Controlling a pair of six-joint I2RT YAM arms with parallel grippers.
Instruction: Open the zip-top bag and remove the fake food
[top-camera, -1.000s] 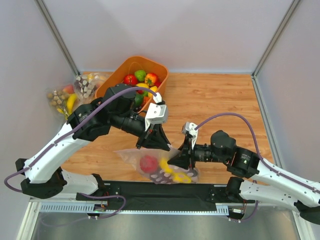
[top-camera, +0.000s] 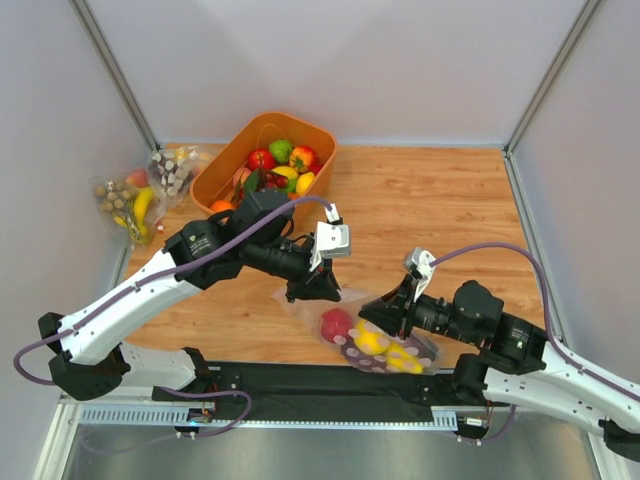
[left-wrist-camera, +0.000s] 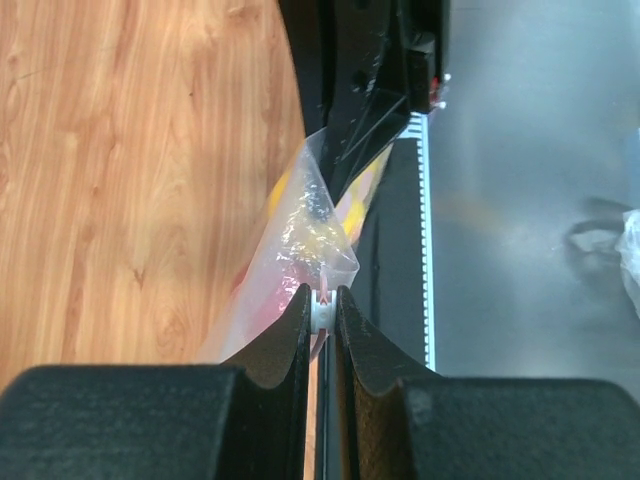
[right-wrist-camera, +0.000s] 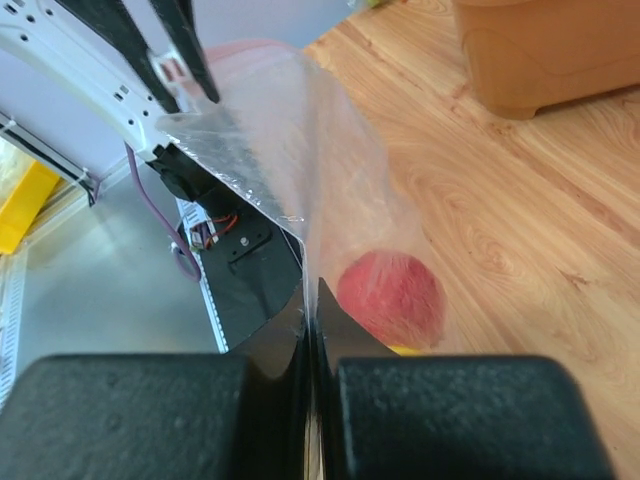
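Note:
The clear zip top bag (top-camera: 350, 345), white-dotted, lies at the table's front edge with a red fake food (top-camera: 336, 325) and yellow pieces (top-camera: 404, 358) inside. My left gripper is shut on the white slider of the bag's zip. Over the other side of the bag stands my right gripper. Its fingers are almost together, with the bag's edge running up between them; whether they clamp it I cannot tell. In the right wrist view the film (right-wrist-camera: 350, 150) stretches between both grippers, the red food (right-wrist-camera: 392, 297) behind it.
An orange bin (top-camera: 228, 170) full of fake fruit and vegetables stands at the back left. Two other filled clear bags (top-camera: 130, 205) lie left of it. The table's right half (top-camera: 440, 205) is bare toward the back.
Both grippers and the bag have shifted to the right since a second ago.

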